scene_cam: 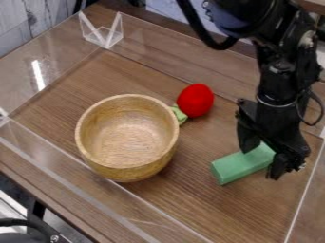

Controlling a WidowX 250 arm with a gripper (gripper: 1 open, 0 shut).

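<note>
My black gripper [269, 152] is low on the right, over the right end of a green rectangular block [235, 165] lying on the wooden table. Its fingers reach around that end; the tips are partly hard to make out against the dark arm. A red round object [196, 98] lies up and to the left, beside a small green item [180, 114].
A wooden bowl [124, 137] fills the middle left of the table [114, 209]. A clear plastic piece [102, 28] is at the back left. The front of the table is bare.
</note>
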